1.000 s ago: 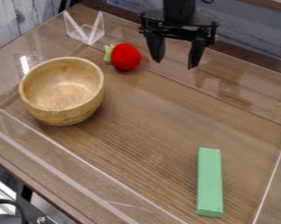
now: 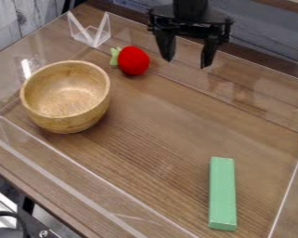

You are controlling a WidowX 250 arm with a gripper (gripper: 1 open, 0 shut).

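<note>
The dark gripper (image 2: pixel 188 48) hangs at the top centre over the wooden table, its two fingers spread apart, with nothing visible between them. To its left a red round object with green leaves (image 2: pixel 131 60) lies on the table. A wooden bowl (image 2: pixel 67 121) stands at the left, empty. A mint-green bar (image 2: pixel 222 191) lies at the lower right.
A clear plastic object (image 2: pixel 89 30) stands at the upper left near the table's edge. A dark object (image 2: pixel 8 223) sits at the bottom-left corner. The centre of the table (image 2: pixel 163 139) is clear.
The gripper has risen very slightly. The objects on the table have not moved.
</note>
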